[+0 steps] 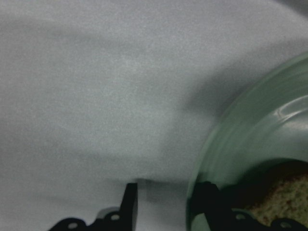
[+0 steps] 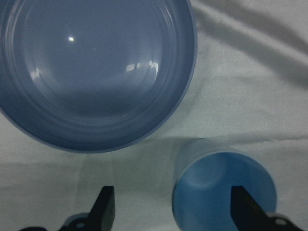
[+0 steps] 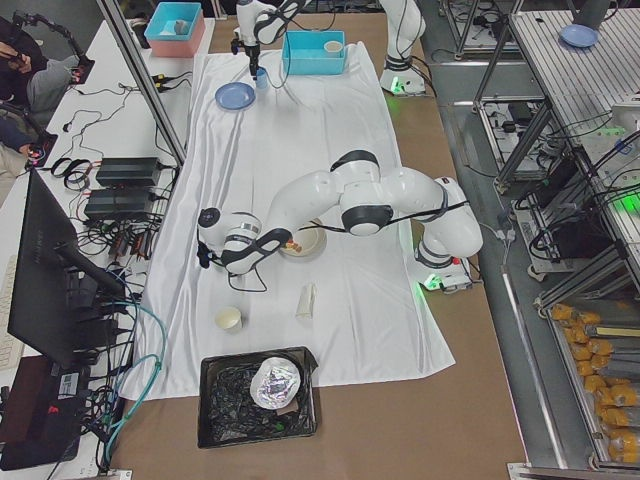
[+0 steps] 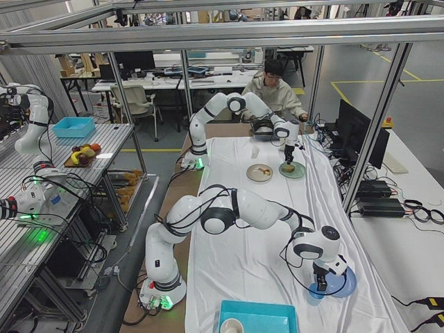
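My left gripper is open over the rim of a green plate point(image 1: 250, 115) holding a brown, speckled food piece point(image 1: 284, 207); one finger is at the rim, the other over the cloth. My right gripper is open at a blue cup point(image 2: 192, 159), one finger over the cup's mouth, the other outside it. A blue plate point(image 2: 96, 72) lies beside the cup. A cream plate with small food pieces point(image 4: 259, 173) sits beside the green plate.
A turquoise bin point(image 3: 313, 68) holding a white cup stands near the right arm. At the other end are a black tray point(image 3: 230, 420) with foil, a cream cup point(image 3: 229, 319) and a clear packet point(image 3: 306, 301). The middle cloth point(image 3: 310, 130) is largely clear.
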